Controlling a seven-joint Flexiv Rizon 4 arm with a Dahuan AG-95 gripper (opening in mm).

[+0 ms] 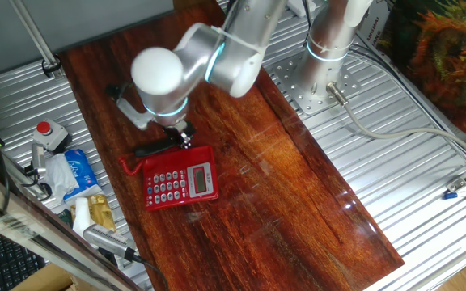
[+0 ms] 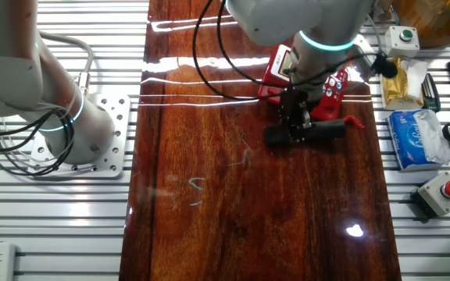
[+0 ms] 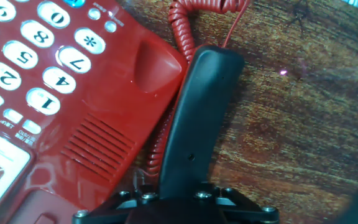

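A red desk phone (image 1: 180, 179) with silver keys and a small display lies on the wooden table. Its black handset (image 3: 199, 118) is off the body, beside the phone's edge, with the coiled red cord (image 3: 182, 28) at its far end. My gripper is shut on the handset near one end, and the handset runs out from between the fingers. From the other side, the handset (image 2: 307, 133) shows dark below the gripper (image 2: 295, 117). Whether it touches the table is hard to tell.
Much of the wooden table (image 1: 290, 202) is clear. Past its edge are a blue tissue pack (image 1: 81, 173), a red-button box (image 1: 48, 136) and a white handheld device (image 1: 95, 230). Loose black cables (image 2: 201, 62) hang along the arm.
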